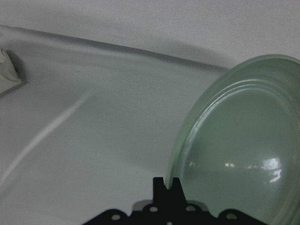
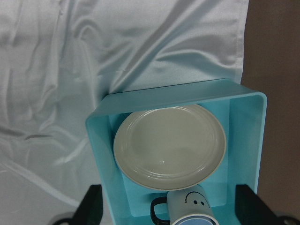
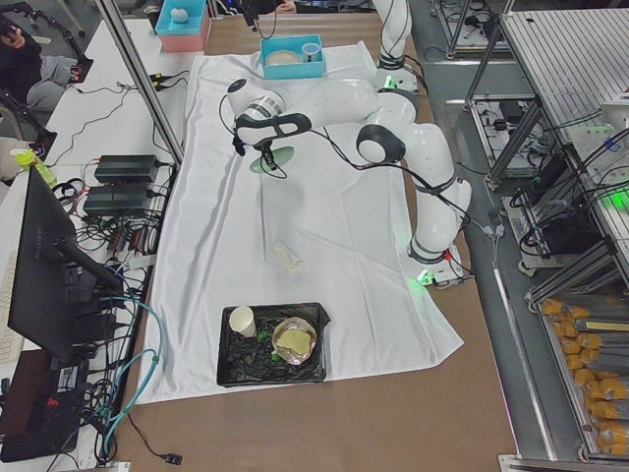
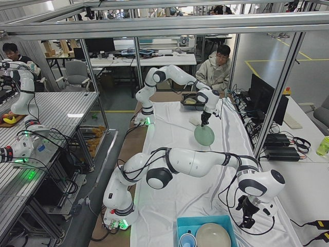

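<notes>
A green plate (image 4: 204, 136) hangs tilted above the white cloth in the middle of the table, with my left gripper shut on its rim; in the camera left view it shows as a pale green oval (image 3: 271, 161) under that arm. My right gripper is open above a blue bin (image 2: 96, 136), which holds a cream plate (image 2: 169, 145) and a smiley mug (image 2: 190, 204) with a black handle.
A black lined tray (image 3: 246, 359) at the near end of the left camera's view holds a white cup (image 3: 242, 321) and a foil bowl (image 3: 294, 339). A pale flat item (image 3: 287, 257) lies on the cloth. Monitor and cables line the side table.
</notes>
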